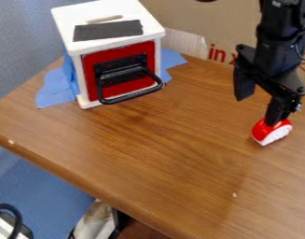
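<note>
The black arm comes down at the right of the view, its gripper (278,116) low over a red and white rounded object (270,134) on the wooden table (142,168). The fingertips reach the object's top; whether they grip it, and how wide they stand, is hard to tell.
A white toy oven (92,28) with a red front and black handle stands on a blue cloth (55,89) at the back left. Cardboard lines the back. The middle and front of the table are clear. The table's left edge drops to a blue floor.
</note>
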